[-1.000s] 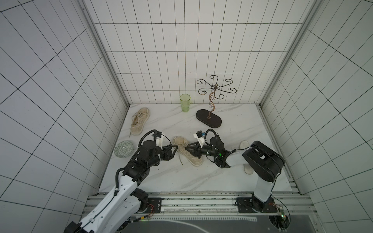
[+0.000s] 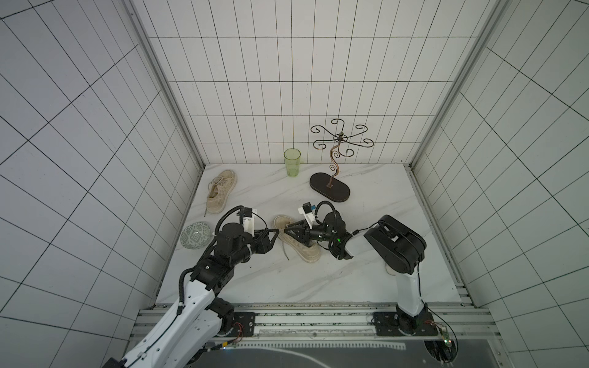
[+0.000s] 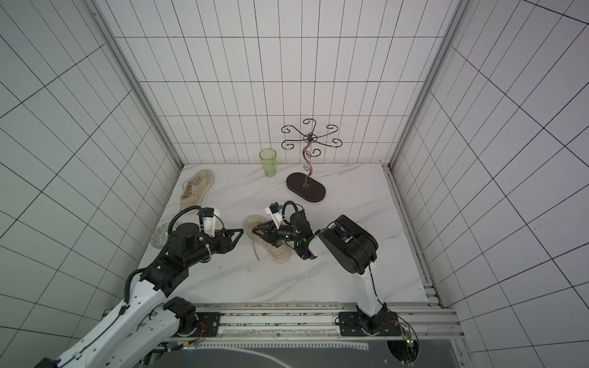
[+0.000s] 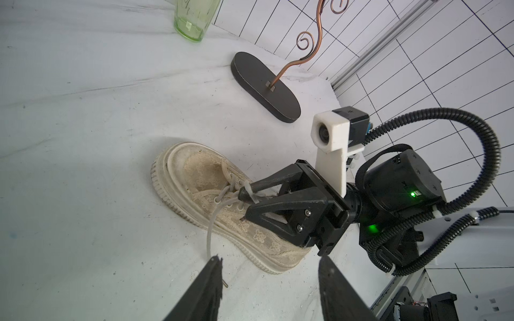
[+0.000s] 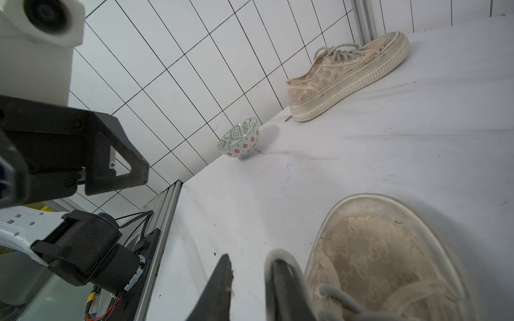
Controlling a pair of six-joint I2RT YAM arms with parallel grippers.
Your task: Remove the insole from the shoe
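A beige lace shoe [image 4: 187,176] lies at the table's middle, its toe at the far-left end. My right gripper is over its laces, partly open, a grey lace [image 5: 278,262] at its fingertips; whether the lace is held is unclear. The shoe's toe shows in the right wrist view, blurred at the laces. My left gripper stands open to the left of that shoe, nothing between its fingers.
A second shoe [image 2: 219,191] lies at the back left, a patterned bowl [image 5: 238,138] at the left edge. A green glass [image 2: 292,162] and a metal stand [image 2: 329,187] are at the back.
My right gripper and arm have moved leftward along the shoe toward its toe. The left arm has barely moved.
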